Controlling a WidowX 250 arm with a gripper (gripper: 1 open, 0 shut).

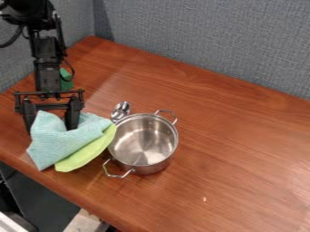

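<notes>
My black gripper (51, 116) is lowered at the left of the table, its fingertips down at the upper part of a light blue cloth (63, 143); I cannot tell whether it grips it. The cloth is draped over a yellow-green dish (92, 151), which lies against the left side of a steel pot (145, 143) with two wire handles. Metal spoon-like utensils (121, 112) lie just behind the pot's upper left.
A green object (65, 78) stands behind the arm. The wooden table (230, 145) is clear to the right and back, bordered by grey padded walls. The table's front left edge is close below the cloth.
</notes>
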